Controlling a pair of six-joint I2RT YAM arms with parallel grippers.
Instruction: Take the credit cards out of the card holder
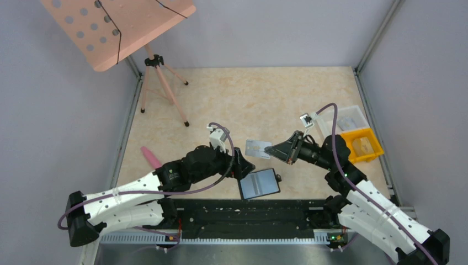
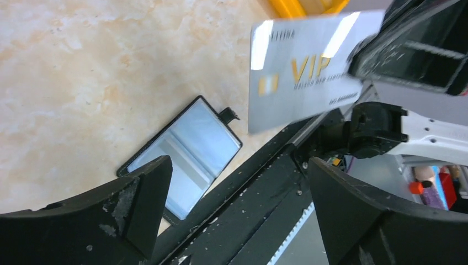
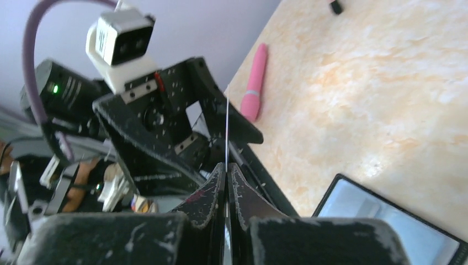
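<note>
A silver card (image 2: 301,74) printed "VIP" is pinched at one edge by my right gripper (image 1: 267,150), which is shut on it. In the right wrist view the card (image 3: 227,130) appears edge-on, a thin line rising from between the fingertips. The card holder (image 1: 259,183) lies spread on the table below, dark-rimmed with pale inner faces; no card can be made out in it. My left gripper stands open above the holder's left side, with empty space between its fingers.
At the right are a yellow bin (image 1: 376,141) with something pale inside and a white bin (image 1: 359,115) behind it. A pink object (image 1: 150,157) lies on the left. A tripod (image 1: 168,91) stands at the back left. The table's middle is clear.
</note>
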